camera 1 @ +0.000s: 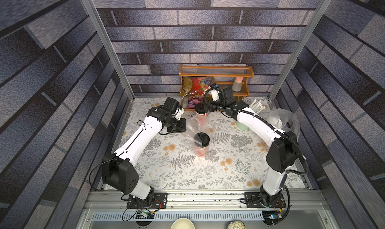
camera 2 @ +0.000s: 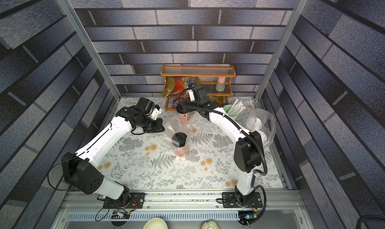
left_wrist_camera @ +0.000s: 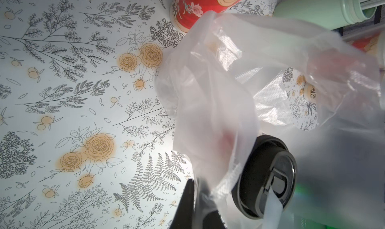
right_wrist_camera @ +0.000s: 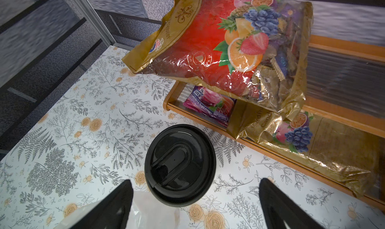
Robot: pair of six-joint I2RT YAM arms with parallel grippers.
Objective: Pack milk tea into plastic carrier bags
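A cup with a black lid (left_wrist_camera: 264, 176) stands inside the translucent plastic bag (left_wrist_camera: 212, 108) on the table. At the bag's edge my left gripper is shut on the thin plastic. Behind the bagged cup, a second red cup stands outside the bag; its black lid (right_wrist_camera: 180, 164) shows from above in the right wrist view. My right gripper is open over this second cup, one finger (right_wrist_camera: 116, 203) to each side in that view, without visible contact. How deep the fingers reach beside the lid is hard to judge.
A wooden shelf (camera 1: 216, 74) with a red-gold candy bag (right_wrist_camera: 240, 48) stands close behind the second cup. Farther right are a green container (camera 2: 230, 113) of white sticks and another clear bag (camera 2: 269, 126) holding white items. The front table area is clear.
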